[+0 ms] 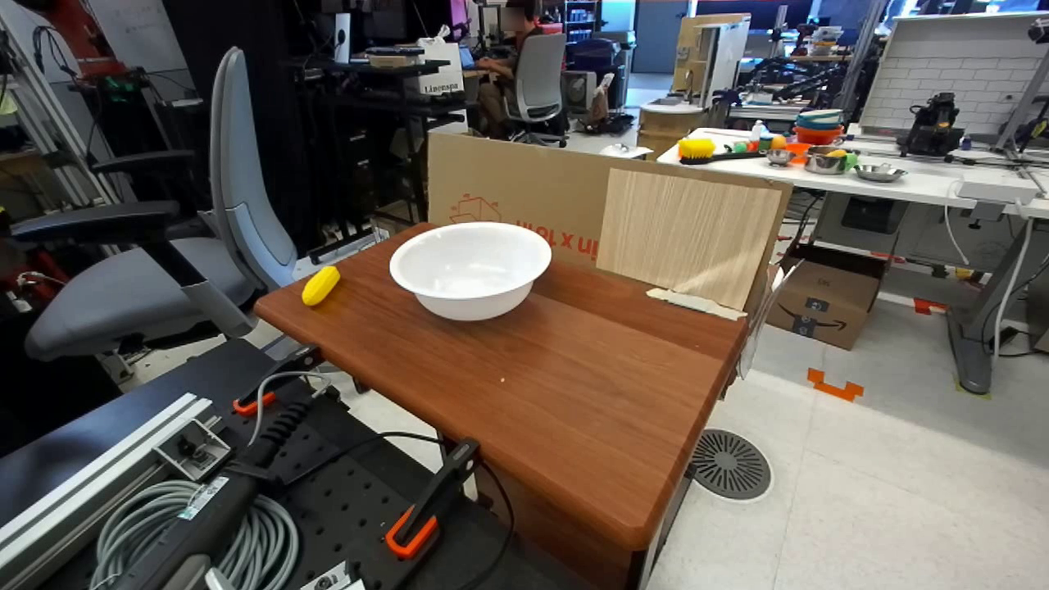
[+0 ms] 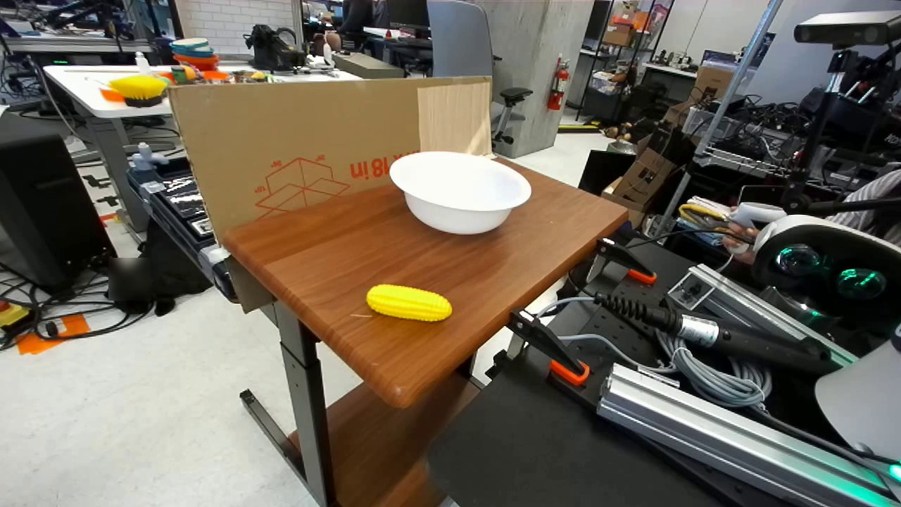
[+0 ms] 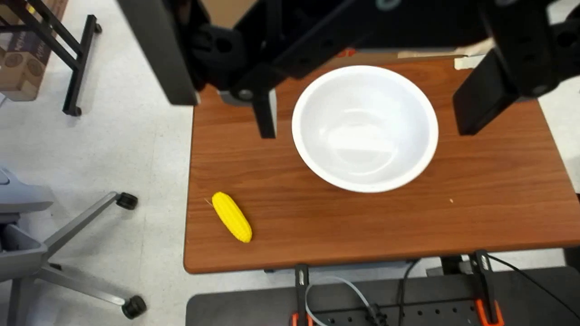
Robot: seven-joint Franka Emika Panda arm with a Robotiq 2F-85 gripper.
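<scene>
On the brown wooden table (image 1: 551, 393) stands a wide white bowl (image 1: 470, 270), upright; the wrist view looks down into the bowl (image 3: 364, 130), and nothing lies in it. A yellow corn cob (image 2: 410, 303) rests on the bare wood near a table corner, apart from the bowl. Seen from above, the corn (image 3: 232, 217) is at the lower left of the tabletop. My gripper shows only in the wrist view, open, its dark fingers wide apart high over the table, with nothing held between them. Neither exterior view shows it.
A cardboard panel (image 2: 295, 160) stands along the table's far side. Black clamps (image 1: 433, 501) with orange pads grip the near edge, beside a dark bench with coiled cable (image 1: 197, 531). The tabletop around bowl and corn is otherwise clear.
</scene>
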